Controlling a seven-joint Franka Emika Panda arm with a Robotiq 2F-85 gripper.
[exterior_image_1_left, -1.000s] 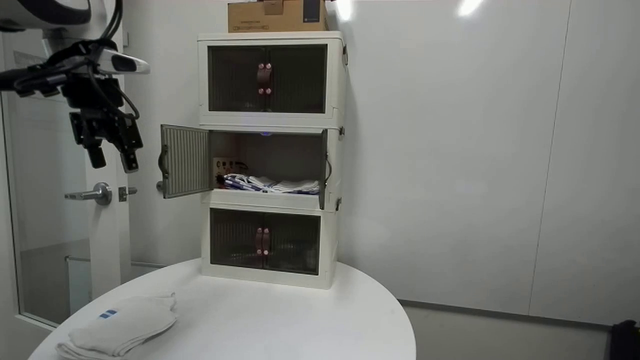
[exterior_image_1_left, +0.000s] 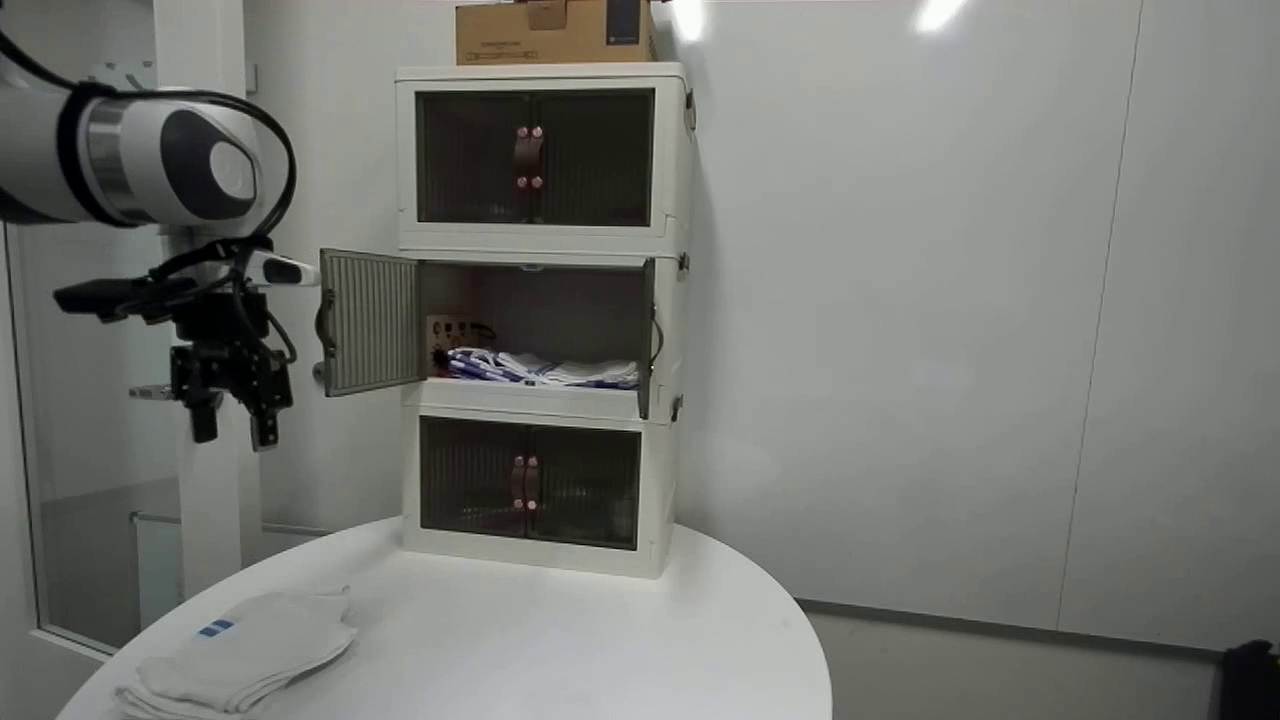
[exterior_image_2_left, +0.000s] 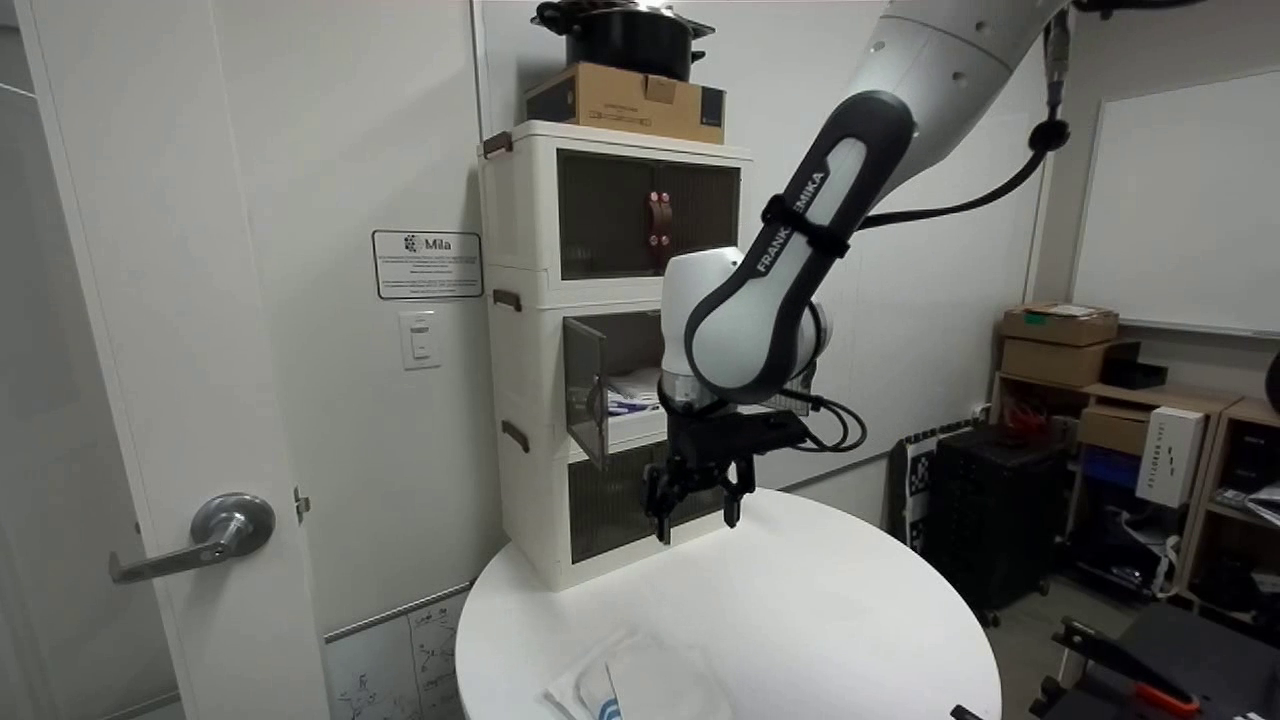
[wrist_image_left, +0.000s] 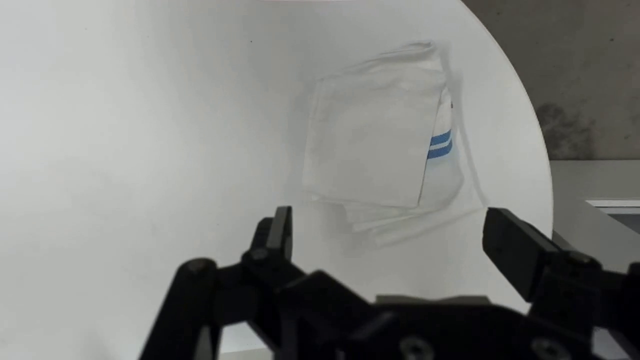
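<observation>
A folded white cloth (wrist_image_left: 369, 135) with two blue stripes lies flat on the round white table; in exterior view 1 the same cloth (exterior_image_1_left: 258, 648) is near the table's left front edge. High over the table hangs my gripper (exterior_image_1_left: 234, 442), clear of the cloth. Its two fingers stand wide apart in the wrist view, where the whole folded cloth shows on the table beyond the open gripper. Nothing is held. More folded cloths (exterior_image_1_left: 546, 371), white and blue, lie inside the middle cabinet compartment, whose doors (exterior_image_1_left: 374, 322) are swung out.
The stacked white cabinet (exterior_image_1_left: 534, 558) stands at the table's back; its top and bottom compartments are closed. The open left door juts out towards my arm. A cardboard box (exterior_image_1_left: 552, 34) and a black pot (exterior_image_2_left: 630, 42) sit on top. The table's middle (exterior_image_1_left: 540, 648) is clear.
The arm has come down, bringing my gripper lower and slightly to the right in exterior view 1. The gripper has stayed open. Cloth and cabinet look unmoved.
</observation>
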